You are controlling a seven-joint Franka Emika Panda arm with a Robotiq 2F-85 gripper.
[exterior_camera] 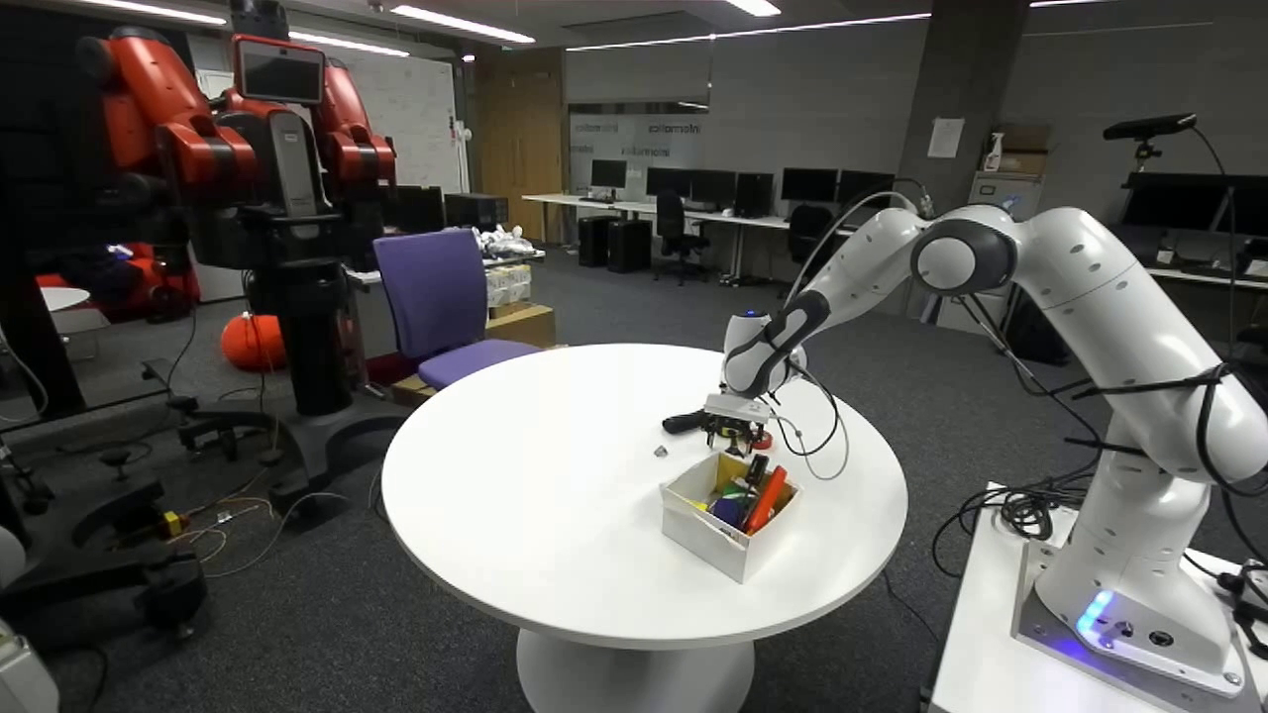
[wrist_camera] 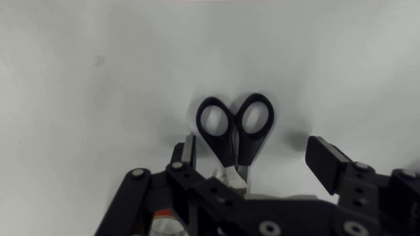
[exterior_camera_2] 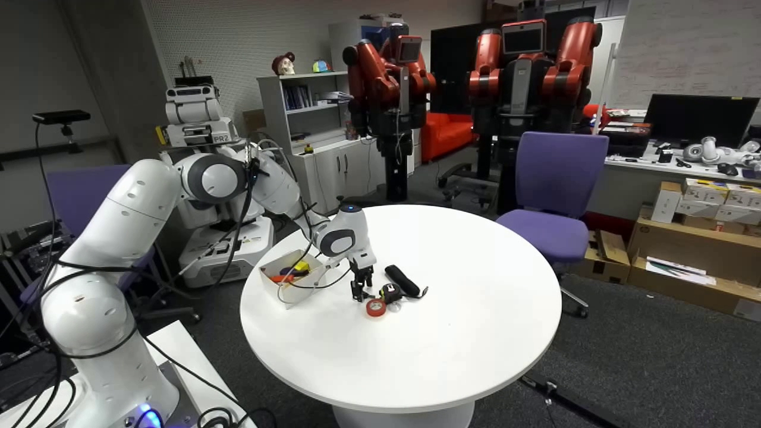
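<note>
Black-handled scissors (wrist_camera: 256,133) lie flat on the white table in the wrist view, their two handle loops pointing away from my gripper. My gripper is open, with one finger (wrist_camera: 190,151) to the left of the handles and the other (wrist_camera: 325,161) farther off to the right. Neither finger touches the scissors, and the blades are partly hidden under the gripper body. From the side, the gripper (exterior_camera_2: 361,284) is low over the table, between the white box (exterior_camera_2: 291,298) and the red tape roll (exterior_camera_2: 376,308).
A black tape measure (exterior_camera_2: 389,293) and a long black object (exterior_camera_2: 403,279) lie close by the roll. The box (exterior_camera: 709,541) holds several coloured items. A small grey piece (exterior_camera: 661,452) sits alone. Much of the round table (exterior_camera: 511,499) is bare.
</note>
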